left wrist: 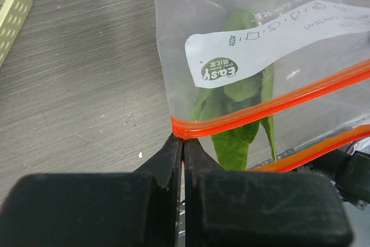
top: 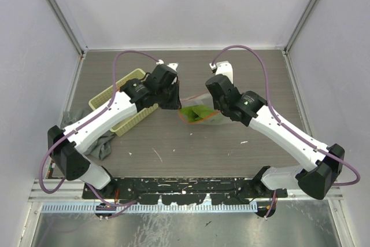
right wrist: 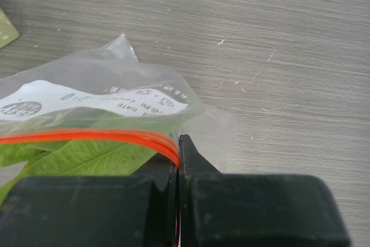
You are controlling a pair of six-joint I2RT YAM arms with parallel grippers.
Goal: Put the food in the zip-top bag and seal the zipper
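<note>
A clear zip top bag with an orange zipper band hangs between my two grippers, its mouth gaping. Leafy green food lies inside it; in the left wrist view the leaf shows through the opening. At one corner of the orange band, my left gripper is shut on the bag's edge. The opposite end of the band runs into my right gripper, shut on it. From above, both grippers' tips are partly hidden by the arms.
A cream basket stands at the left, partly beneath my left arm. Grey cloth lies beside it. The table's right side and front middle are clear.
</note>
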